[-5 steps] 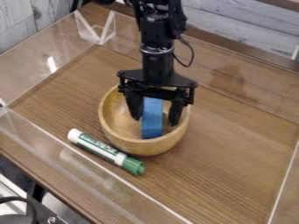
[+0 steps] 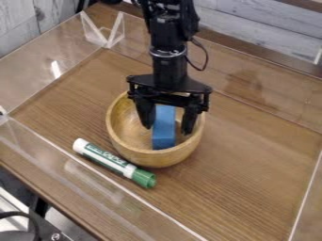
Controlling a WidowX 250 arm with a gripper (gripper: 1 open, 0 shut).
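Note:
The black gripper (image 2: 169, 108) is lowered into a round wooden bowl (image 2: 132, 136), its two fingers on either side of a blue block (image 2: 164, 134) that stands in the bowl. Whether the fingers touch the block cannot be told. A green and white tube (image 2: 113, 164) lies on the table, in front of the bowl to the left.
The wooden table (image 2: 246, 179) is clear on the right. Clear plastic side panels edge the table at the left, and a pale wooden wall stands at the back. A dark cable lies at the lower left.

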